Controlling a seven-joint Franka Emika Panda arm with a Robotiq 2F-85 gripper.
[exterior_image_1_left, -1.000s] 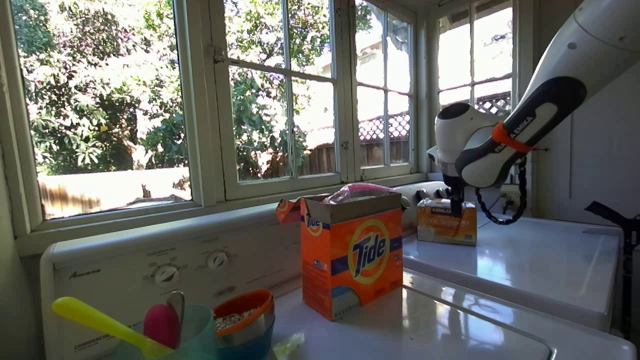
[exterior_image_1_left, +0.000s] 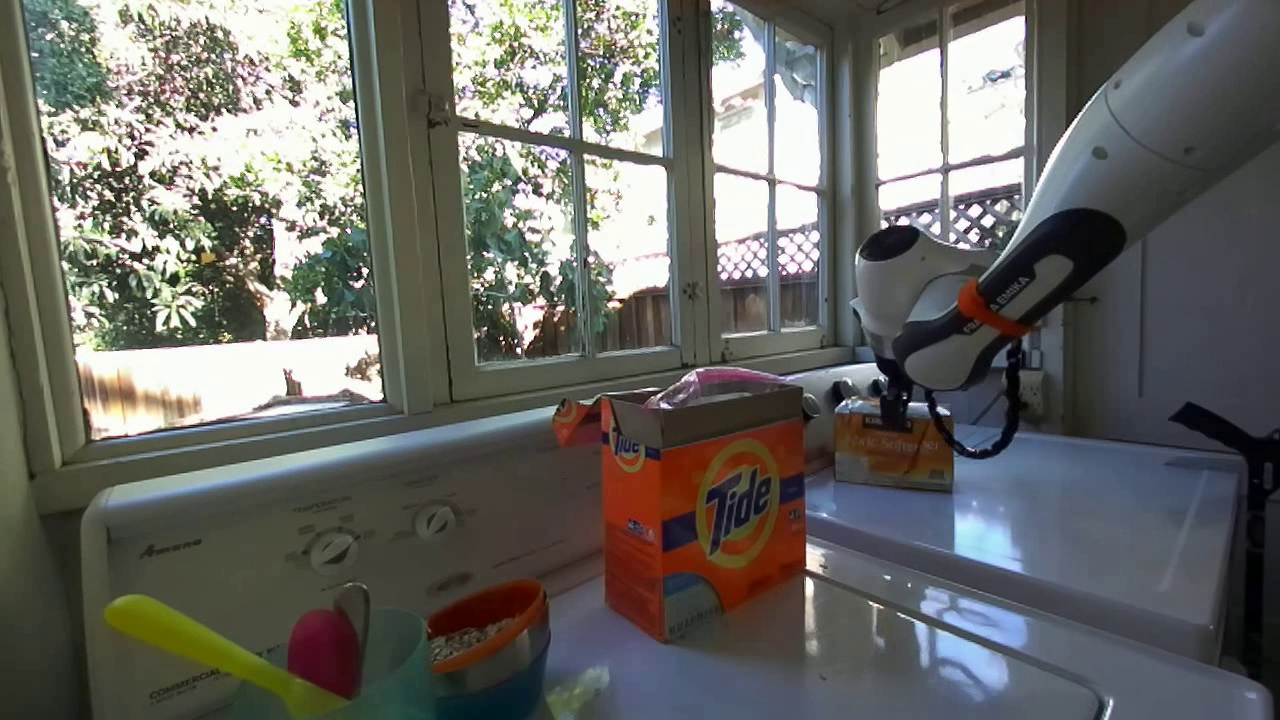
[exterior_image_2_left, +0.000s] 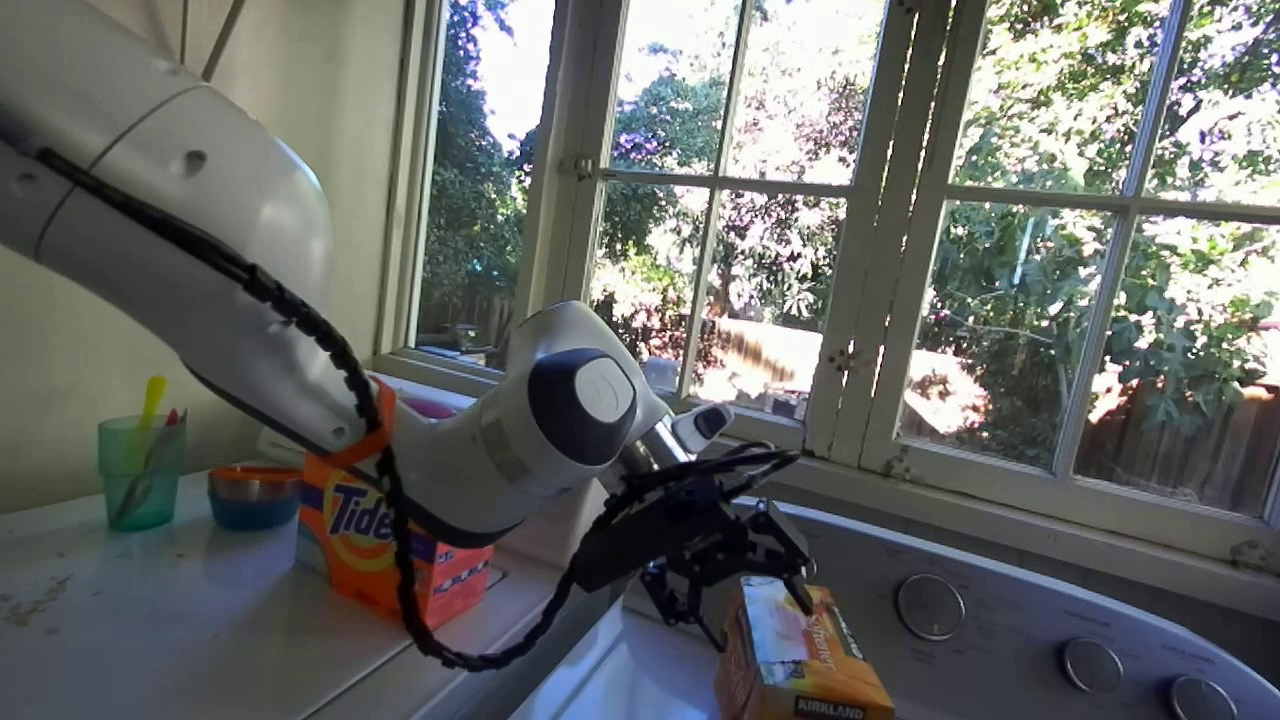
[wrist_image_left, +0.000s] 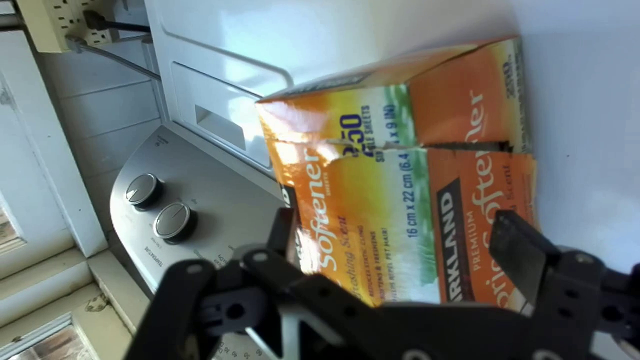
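An orange and yellow fabric softener box (exterior_image_1_left: 895, 462) stands on the far white machine top, near its control panel. In the wrist view the softener box (wrist_image_left: 384, 210) fills the middle, with a torn slit across its upper face. My gripper is open, its two dark fingers wide apart on either side of the box's near part. Exterior view 2 has the gripper (exterior_image_2_left: 756, 612) over the end of the box (exterior_image_2_left: 804, 660). Whether the fingers touch the cardboard I cannot tell.
An open orange Tide box (exterior_image_1_left: 732, 516) stands on the nearer machine. A bowl (exterior_image_1_left: 489, 648) with an orange rim and a green cup (exterior_image_1_left: 390, 672) of utensils are at front left. Knobs (wrist_image_left: 174, 221) line the panel beside the softener box. The machine top (exterior_image_1_left: 1116, 516) is clear on the right.
In exterior view 1 my arm and gripper have shifted slightly left and a little lower over the softener box. The box stays in the same place.
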